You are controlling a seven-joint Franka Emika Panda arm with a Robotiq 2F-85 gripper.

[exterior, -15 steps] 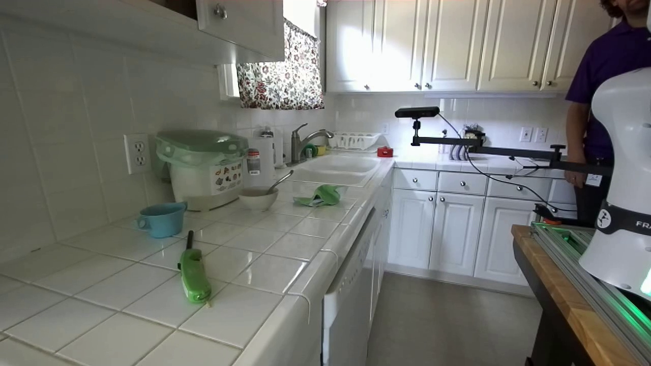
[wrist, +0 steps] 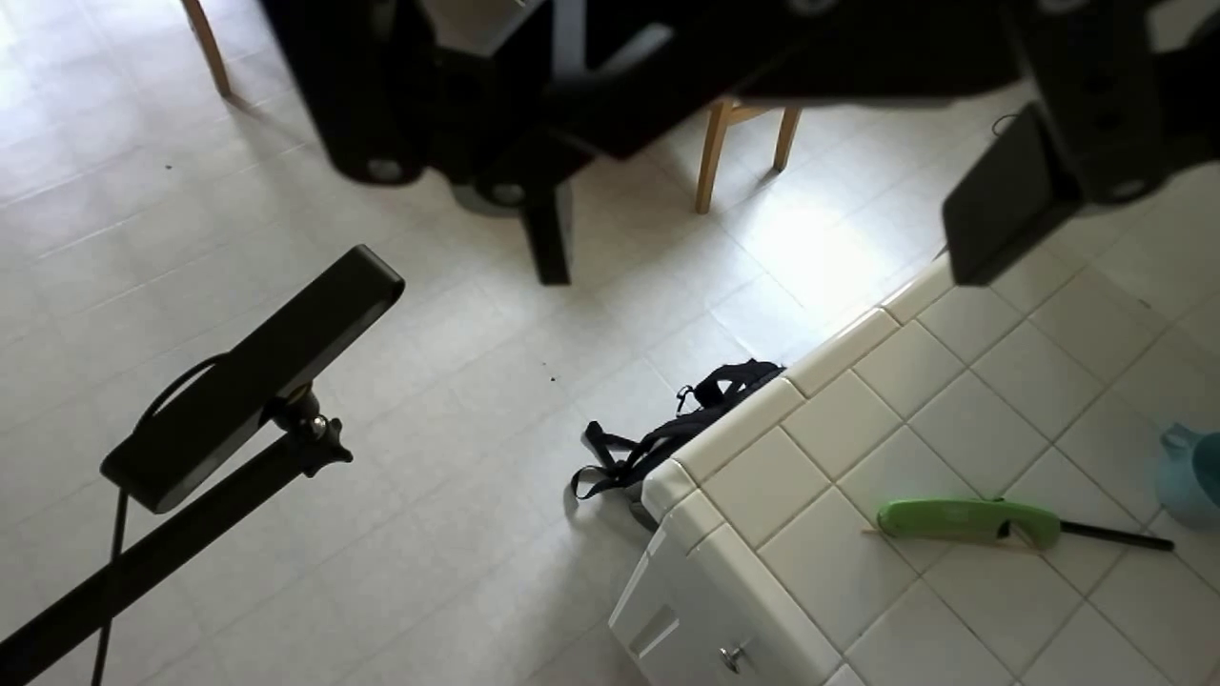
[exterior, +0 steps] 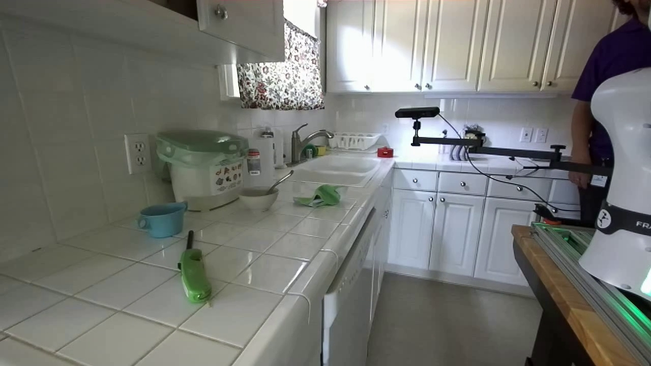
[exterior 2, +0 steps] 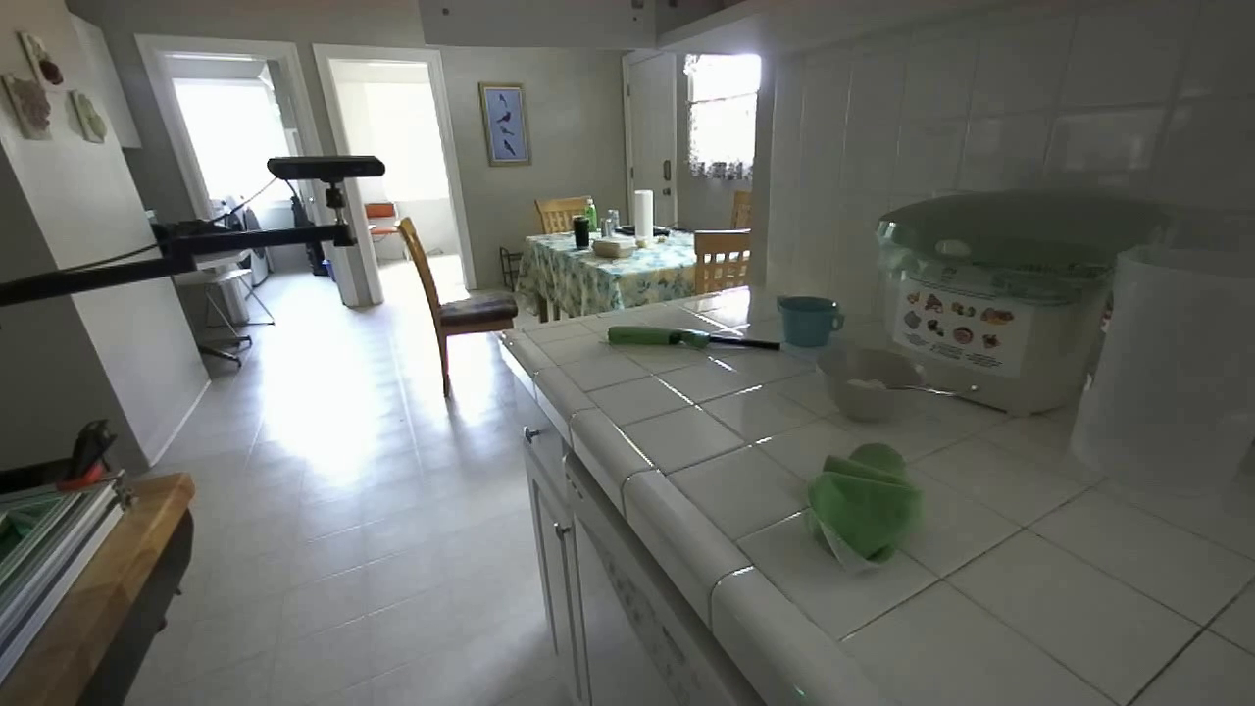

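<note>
In the wrist view my gripper is open, its two dark fingers wide apart with floor, a wooden chair's legs and the counter's corner visible beyond the gap. A green lighter (wrist: 972, 520) with a black nozzle lies on the white tiled counter, below and right of the fingers and apart from them. Beyond its nozzle stands a blue cup (exterior: 163, 220). Farther along the counter are a pale bowl (exterior: 258, 199) with a spoon (exterior: 280, 181) leaning in it and a crumpled green cloth (exterior 2: 865, 504). Neither exterior view shows my gripper.
A lidded rice container (exterior: 207, 177) stands against the wall. A camera on a black boom (wrist: 172, 554) reaches over the floor on the left of the wrist view. A black strapped bag (wrist: 675, 434) is by the counter's end. The counter's front tiles are clear.
The person in purple at the far right has shifted slightly to the right. The objects on the counter and the visible part of my arm look unmoved.
</note>
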